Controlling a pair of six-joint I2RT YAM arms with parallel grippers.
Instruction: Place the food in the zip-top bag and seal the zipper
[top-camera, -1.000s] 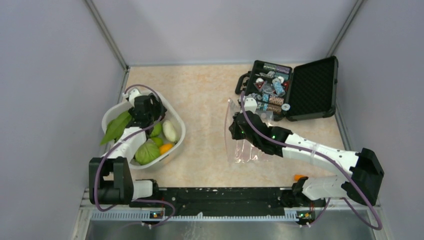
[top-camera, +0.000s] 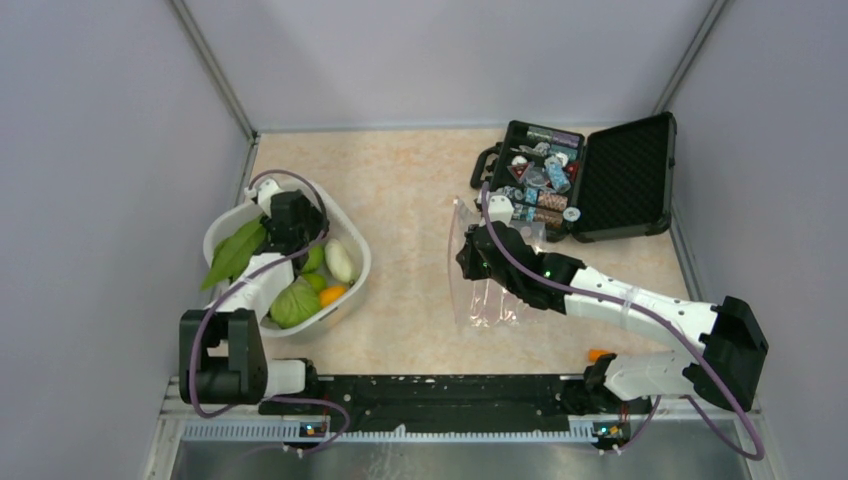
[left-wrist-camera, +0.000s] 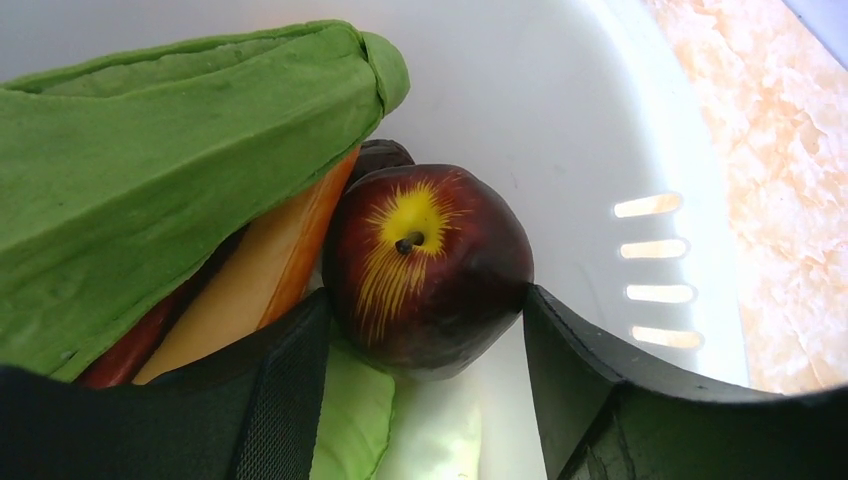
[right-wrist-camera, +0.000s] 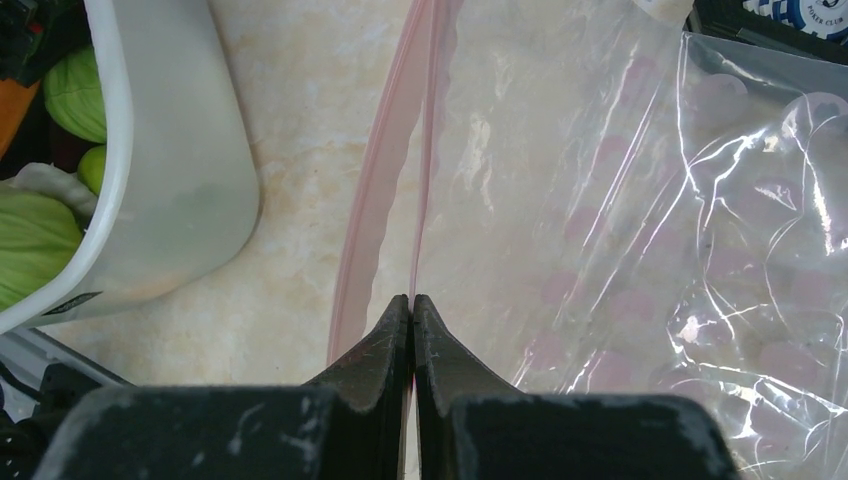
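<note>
In the left wrist view a dark red apple (left-wrist-camera: 430, 270) with a yellow patch round its stem lies in the white basket (top-camera: 362, 262). My left gripper reaches down over it, one fingertip against each side; whether they grip it cannot be told. The top view hides this fruit under the arm. A clear zip top bag (right-wrist-camera: 560, 200) with a pink-tinted zip edge lies on the table, its mouth facing the basket. My right gripper is shut on one layer of that edge, while the other layer stands apart to its left.
Green leaves (left-wrist-camera: 180, 160), a green cabbage (top-camera: 293, 305), an orange fruit (top-camera: 332, 295) and a pale eggplant (top-camera: 340, 260) share the basket. Behind the bag stands an open black case (top-camera: 628, 180) of small items. Bare table separates basket and bag.
The left arm has shifted only slightly over the basket. The right arm and the bag have stayed in place.
</note>
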